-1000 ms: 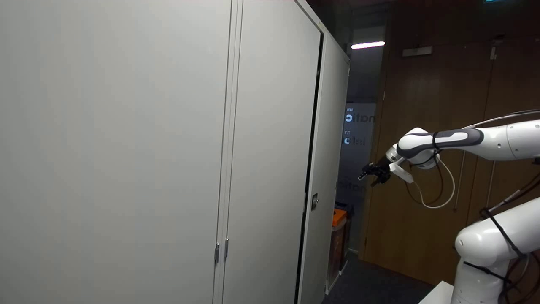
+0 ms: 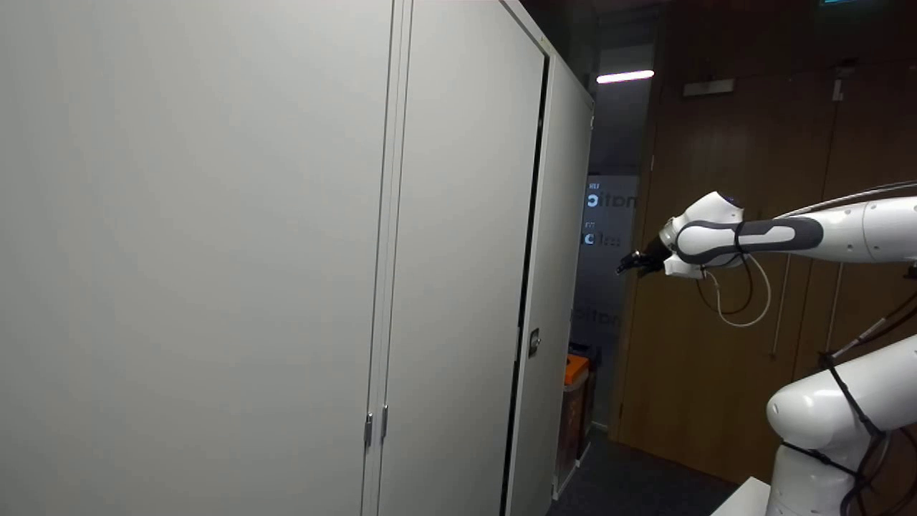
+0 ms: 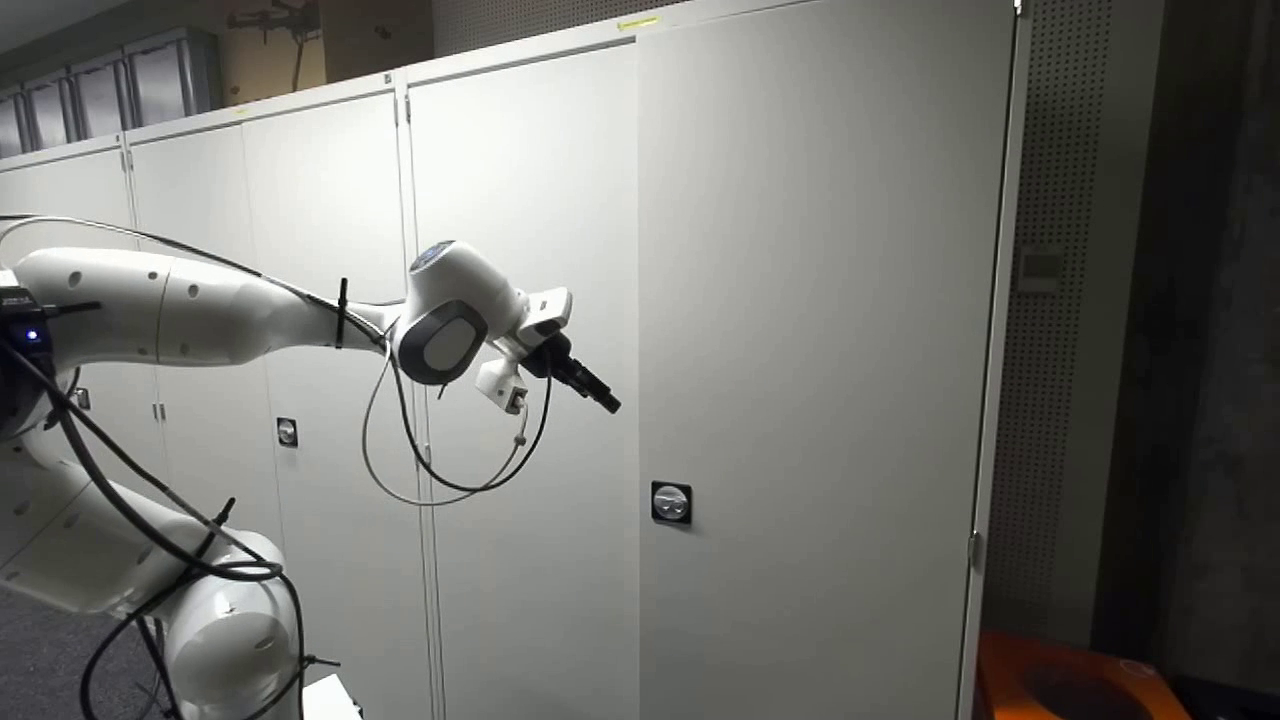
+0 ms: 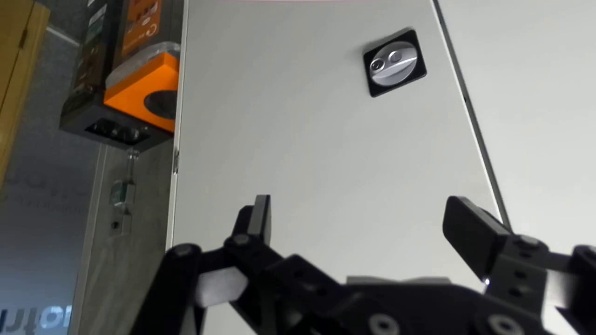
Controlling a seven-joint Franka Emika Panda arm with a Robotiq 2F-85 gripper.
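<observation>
My gripper is open, its two black fingers wide apart with only the cabinet's pale surface visible beyond them. A tall light-grey cabinet door (image 3: pixel 828 300) fills the right of exterior view 2. On it sits a round silver handle (image 3: pixel 671 503) in a black square plate, low and near the door's left edge. The wrist view has that handle (image 4: pixel 393 61) at the upper right, away from the fingers. In exterior view 2 the gripper (image 3: pixel 614 406) appears above and left of the handle. From the side, exterior view 1 shows the gripper (image 2: pixel 630 265) clear of the cabinet front.
A dark gap (image 2: pixel 533 198) runs between the handled door and the neighbouring door (image 2: pixel 455 258). Orange-topped bins (image 4: pixel 146 89) stand beside the cabinet. Another handle (image 3: pixel 287 432) is on a door farther left. Cables hang in a loop below the wrist.
The gripper has risen, and the wrist has turned, so the fingers look closer together from the side. The forearm is slightly higher. The cabinet doors look unchanged.
</observation>
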